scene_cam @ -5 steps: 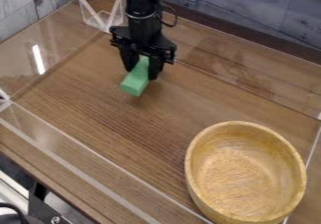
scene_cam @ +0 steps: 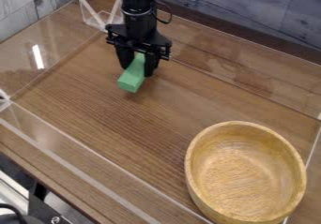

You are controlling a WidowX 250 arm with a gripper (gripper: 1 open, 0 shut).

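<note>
My black gripper (scene_cam: 135, 50) is in the upper middle of the camera view, shut on a green object (scene_cam: 133, 75) that slants down and to the left beneath it, over the wooden surface. The fingertips are partly hidden by the object and too small to make out in detail.
A large yellow bowl (scene_cam: 245, 170) fills the lower right. The wooden surface (scene_cam: 88, 125) is clear across the middle and left. A clear plastic item (scene_cam: 98, 12) lies at the back left, behind the arm. A raised edge runs along the back right.
The gripper and the green object have moved slightly left and toward the back of the surface, with the object still held.
</note>
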